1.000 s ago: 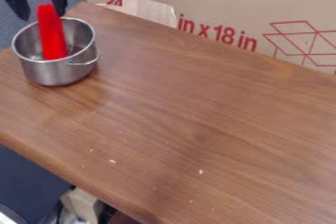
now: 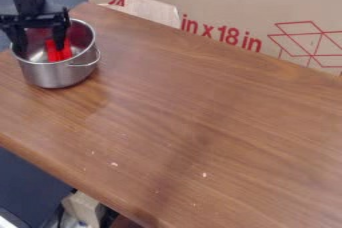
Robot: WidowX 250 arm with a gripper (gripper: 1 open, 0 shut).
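A silver metal pot [image 2: 56,70] with a side handle sits at the left end of the wooden table. A red object [image 2: 58,52] is inside it, partly hidden by the black gripper [image 2: 38,38], whose fingers reach down into the pot from above. Whether the fingers touch or hold the red object is unclear.
The wooden table [image 2: 214,132] is clear to the right of the pot. A cardboard sheet [image 2: 254,12] with red print stands along the back. Below the table's left edge is a dark blue area with some items.
The gripper has come down from above into the pot. The red object stood tall a second ago and now shows lower inside the pot.
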